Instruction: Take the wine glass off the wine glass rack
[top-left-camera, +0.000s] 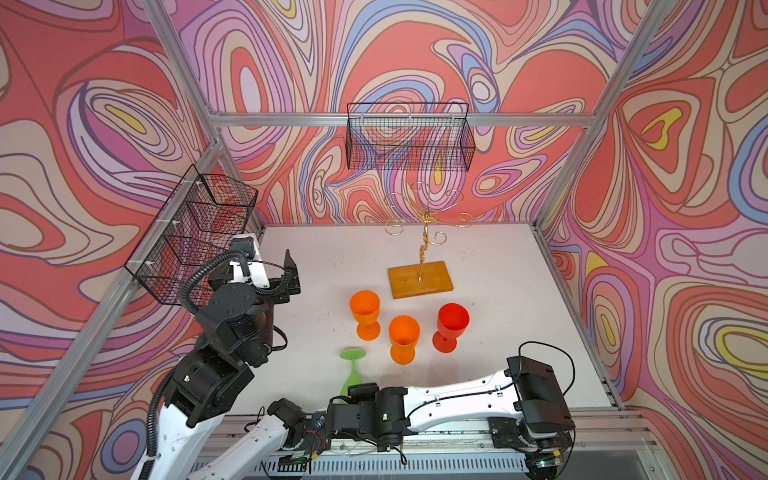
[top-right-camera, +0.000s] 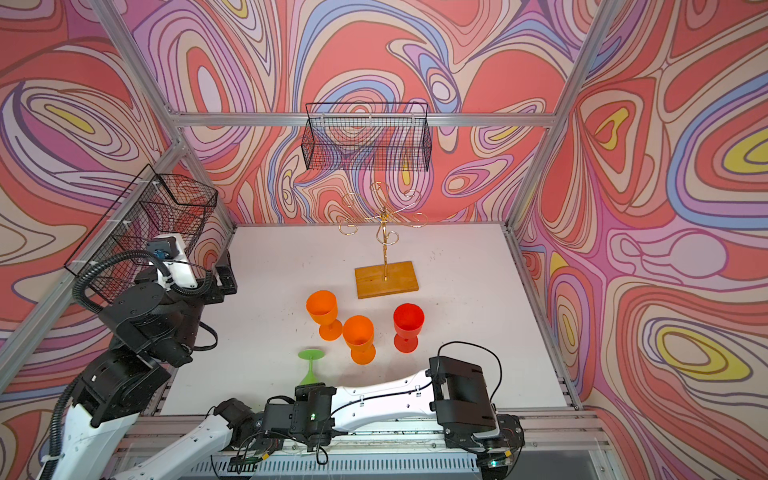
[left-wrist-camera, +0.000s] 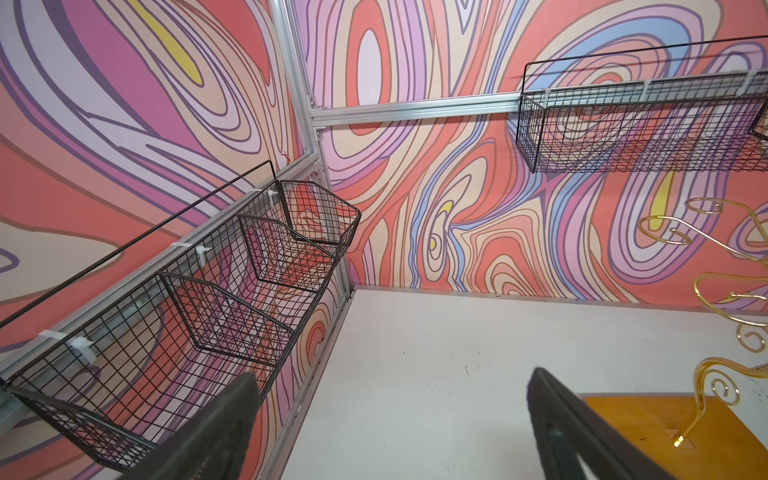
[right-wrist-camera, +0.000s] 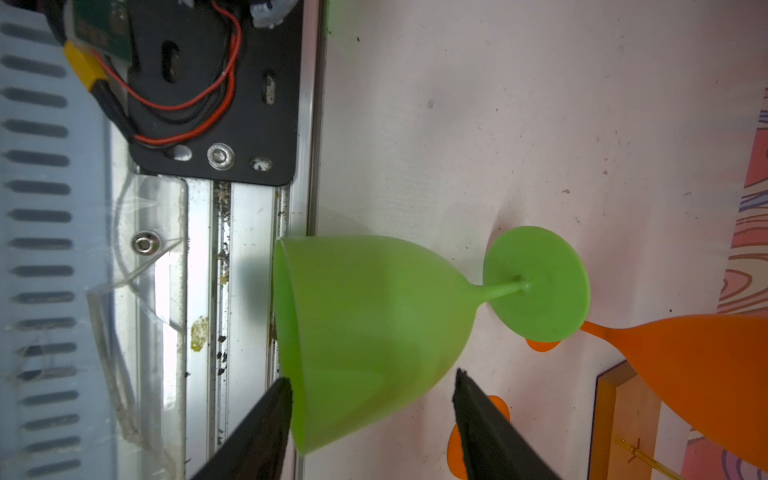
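A green wine glass (right-wrist-camera: 376, 312) lies on its side at the table's front edge, its foot toward the back and its bowl toward the front. Close to that bowl, my right gripper is open, its fingers spread wide. The gold wine glass rack (top-left-camera: 421, 256), with curled arms on a wooden base, carries no glass. Left of the rack, my left gripper hangs open over bare table, nothing between its fingers.
Two orange glasses (top-left-camera: 365, 308) (top-left-camera: 404, 331) and a red glass (top-left-camera: 453, 321) stand upright between the rack and my right arm. Black wire baskets (top-left-camera: 410, 144) hang on the back and left frames. White table is free to the rack's left and right.
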